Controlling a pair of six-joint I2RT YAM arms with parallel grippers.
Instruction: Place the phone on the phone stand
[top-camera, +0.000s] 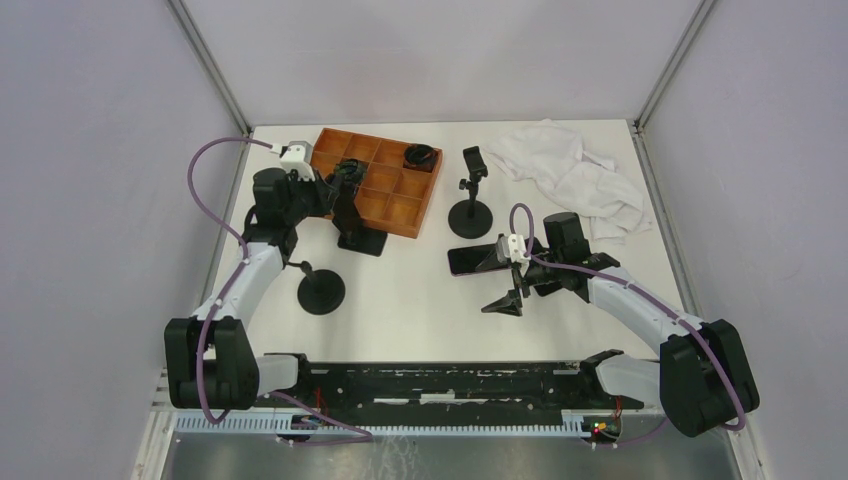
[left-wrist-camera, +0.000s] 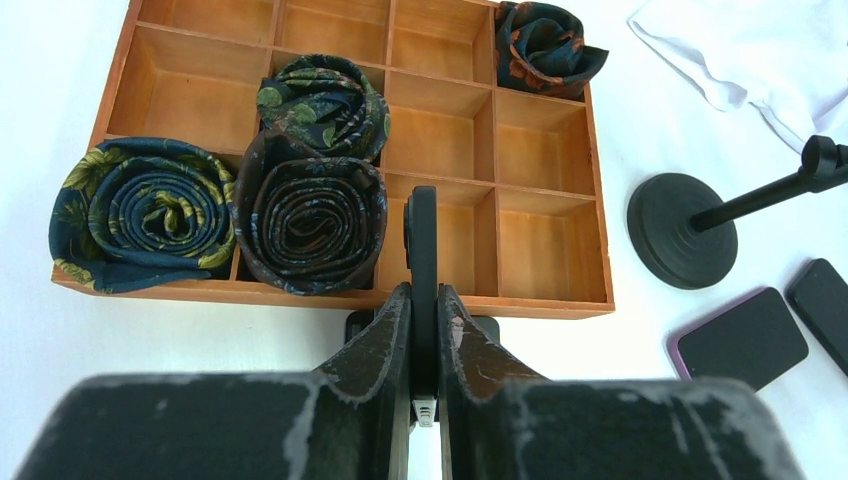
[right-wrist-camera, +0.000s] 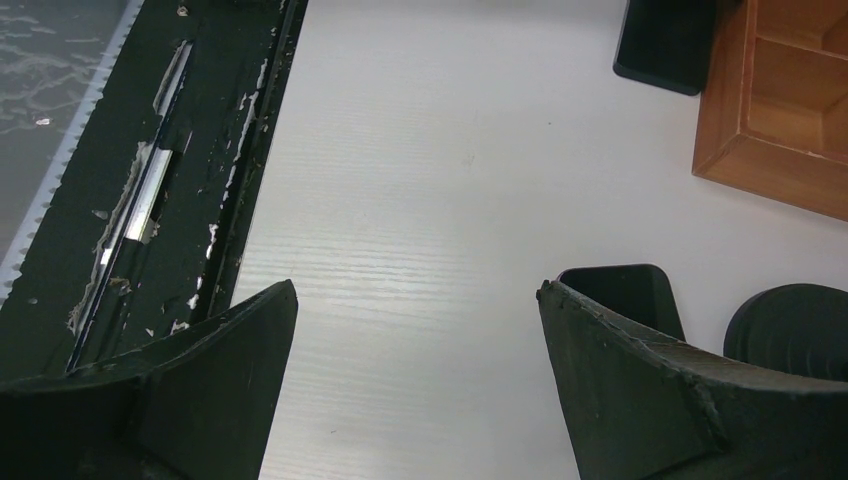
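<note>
My left gripper is shut on a dark, thin upright object (left-wrist-camera: 424, 240), seen nearly edge-on, likely a phone; in the top view it is over a black stand (top-camera: 365, 242) before the wooden organizer. Whether it rests on the stand is hard to tell. A tall stand (top-camera: 470, 215) stands at the centre back, another round-based stand (top-camera: 321, 291) at front left. A phone (top-camera: 467, 258) lies flat near my right gripper (top-camera: 507, 296), which is open with nothing between its fingers.
The wooden organizer (top-camera: 400, 210) holds several rolled ties (left-wrist-camera: 310, 225). A white cloth (top-camera: 565, 175) lies at back right. The table's front middle (top-camera: 410, 320) is clear.
</note>
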